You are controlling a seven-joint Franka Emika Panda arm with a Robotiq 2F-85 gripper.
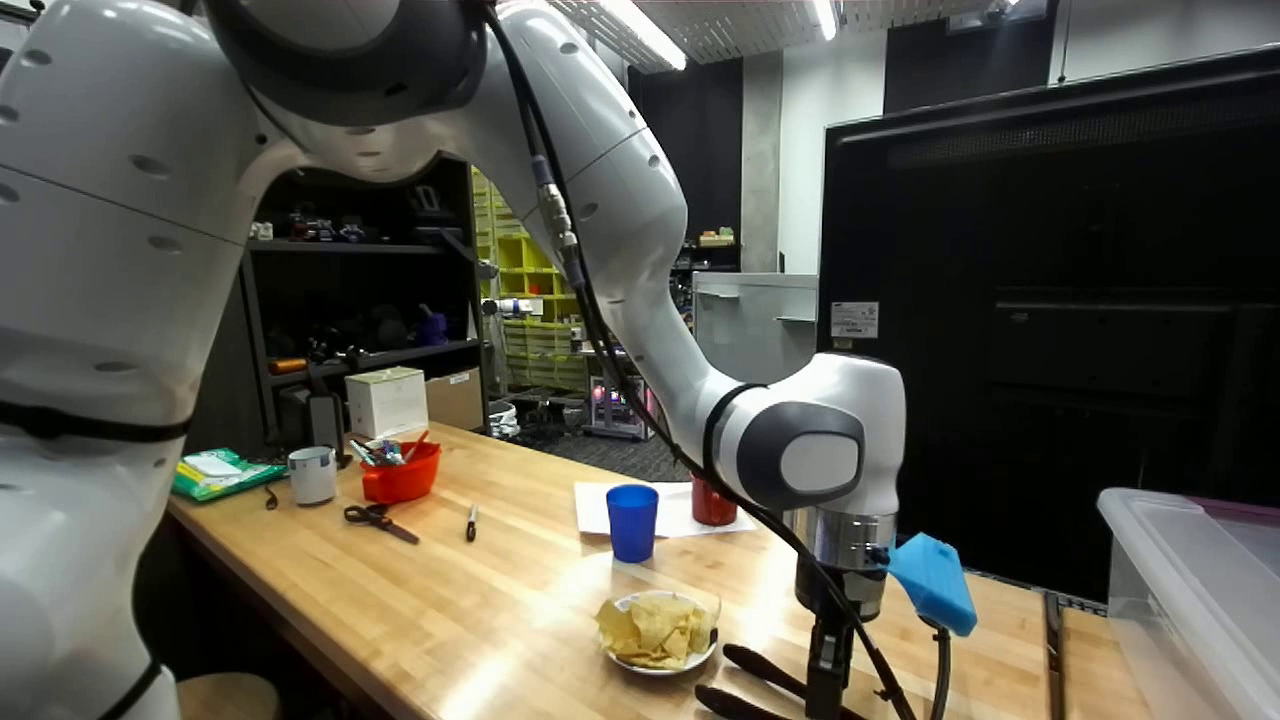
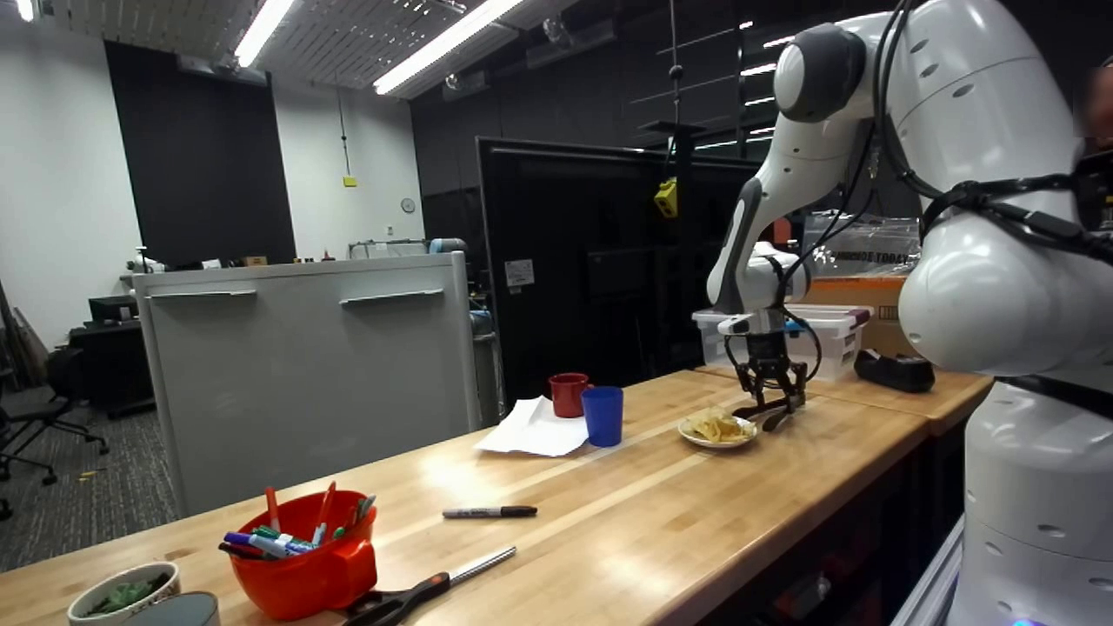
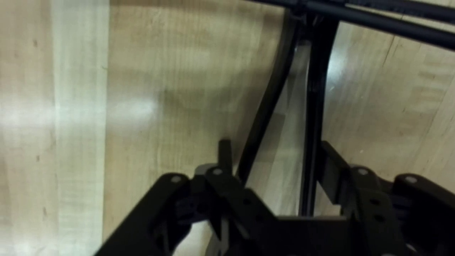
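Black tongs [image 3: 315, 94], or a similar two-armed tool, lie under my gripper in the wrist view. Their two long arms run down between my fingers, which stand apart. The right arm of the tool is against or very close to the right finger; bare table shows beside the left one. In exterior view 1 the tool's dark rounded ends [image 1: 764, 672] stick out left of the gripper, close to a plate of chips [image 1: 657, 630]. From exterior view 2, my gripper [image 2: 774, 396] points straight down, low over the table.
A blue cup [image 1: 632, 523] and a red mug [image 2: 569, 395] stand farther back by white paper [image 2: 537, 428]. A marker [image 2: 490, 512], scissors [image 2: 423, 595] and a red pen container [image 2: 303, 569] are farther along. A clear bin [image 1: 1188, 600] stands at the right.
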